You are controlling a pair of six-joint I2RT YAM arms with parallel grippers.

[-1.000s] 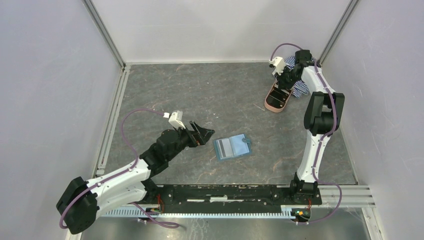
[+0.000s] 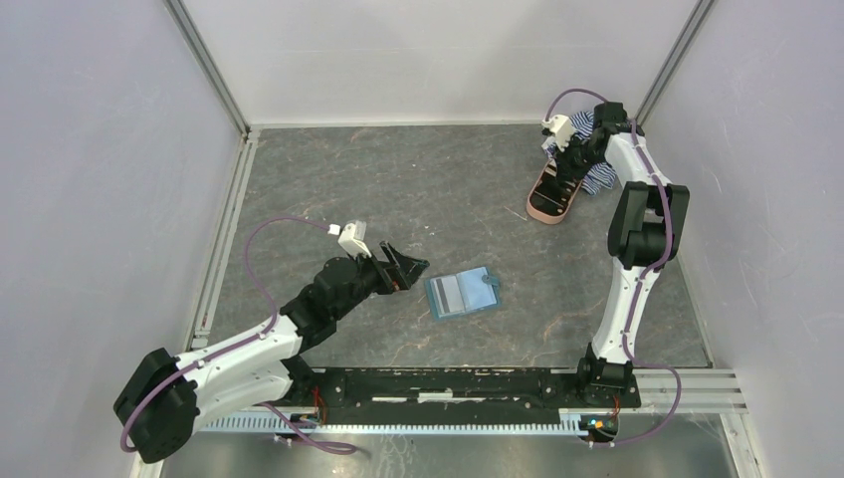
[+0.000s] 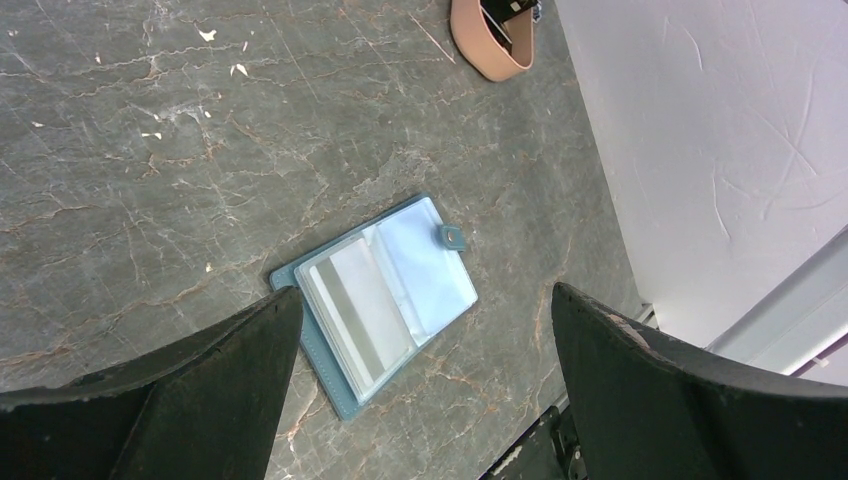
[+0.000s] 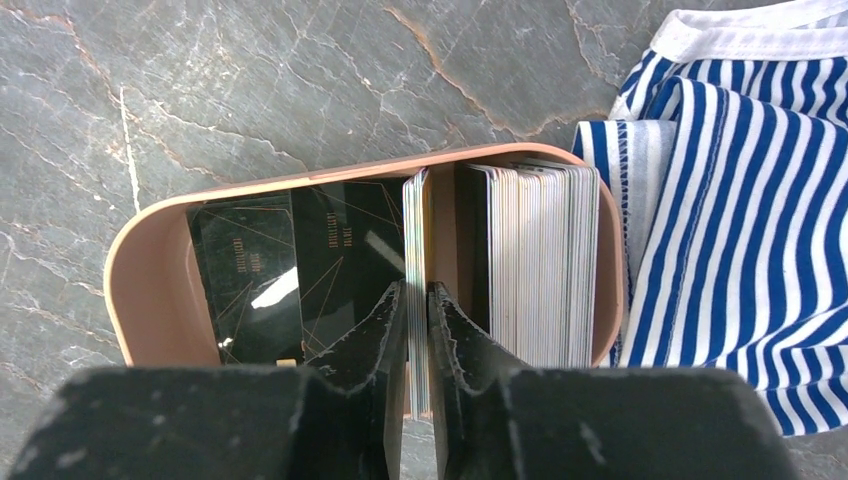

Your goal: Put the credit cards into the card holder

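Observation:
The card holder lies opened flat near the table's front, teal-edged with clear sleeves; the left wrist view shows the same card holder between and beyond the left fingers. My left gripper is open and empty, just to its left. At the back right, a pink box contains a row of upright white-edged cards and dark cards leaning at its other end. My right gripper is shut on a thin stack of cards, which stands upright inside the box between those two groups.
Blue-and-white striped cloth lies against the box's end, partly under the right arm in the top view. Walls border the table. Bare grey tabletop spreads across the middle and back left.
Over the last second my right gripper has shifted very slightly to the right and down in the top view, over the box. The left arm and the card holder look nearly unmoved.

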